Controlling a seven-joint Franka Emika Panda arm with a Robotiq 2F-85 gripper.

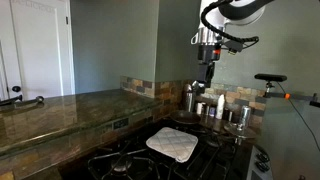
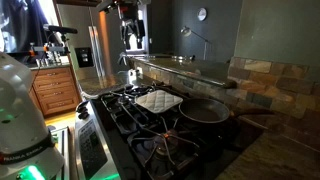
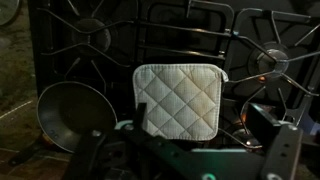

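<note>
A pale quilted pot holder (image 1: pixel 174 143) lies flat on the black stove; in the wrist view the whole pot holder (image 3: pixel 178 95) shows below the gripper, its lower edge close to the fingers. Well above the stove hangs my gripper (image 1: pixel 206 74), pointing down. Seen from the wrist, the gripper is open, its dark fingers wide apart with only air between them. A dark frying pan (image 2: pixel 204 110) rests on the stove beside the pot holder, and the wrist view has this pan (image 3: pixel 77 115) at the left.
Black burner grates (image 2: pixel 150 135) surround the pot holder. Jars and bottles (image 1: pixel 222 108) stand at the back by the tiled wall. A stone counter (image 1: pixel 75 115) borders the stove. Open air lies between gripper and stove.
</note>
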